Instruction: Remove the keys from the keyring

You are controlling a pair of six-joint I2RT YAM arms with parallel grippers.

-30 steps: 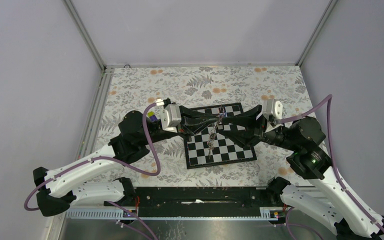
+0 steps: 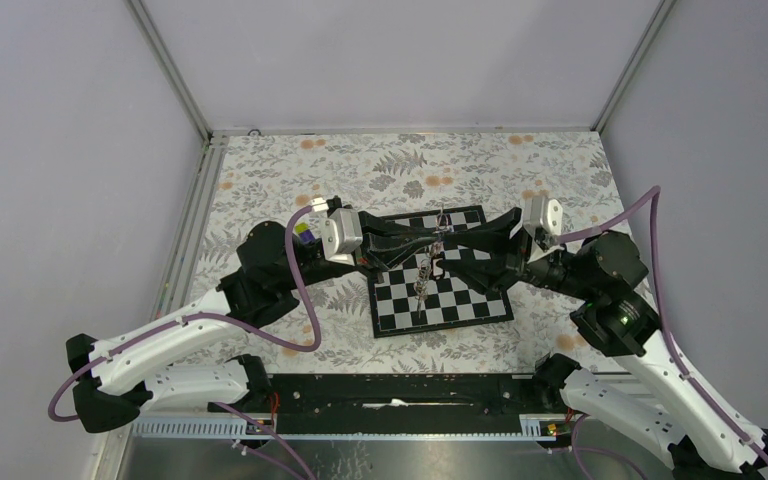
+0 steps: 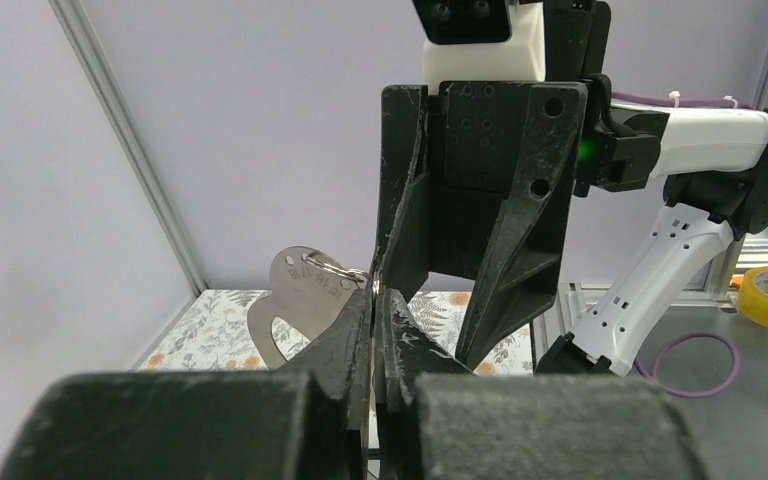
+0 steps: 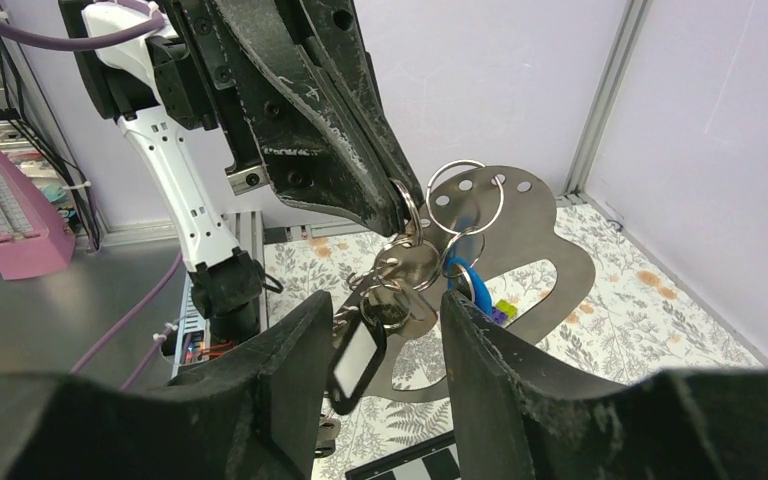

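The bunch hangs in the air from the tip of my left gripper (image 2: 437, 232), which is shut on a metal ring (image 4: 409, 213). A flat grey metal plate (image 4: 545, 250) with holes hangs there too, a larger ring (image 4: 463, 166) passing through it. Below are more small rings, a blue piece (image 4: 477, 286) and a black-edged silver piece (image 4: 358, 358). My right gripper stands open facing the bunch, its two fingers apart. The black-edged piece shows beside its left finger; whether they touch, I cannot tell. In the left wrist view, the plate (image 3: 305, 292) is partly hidden behind the fingers.
Under both grippers lies a black-and-white checkered board (image 2: 390, 325) on the floral table surface (image 2: 290, 180). A small yellow and purple object (image 2: 304, 232) sits by the left arm. The table's far side is clear.
My right arm has shifted slightly, and its gripper remains open. The left arm has stayed still. The hanging pieces have swung or turned a little.
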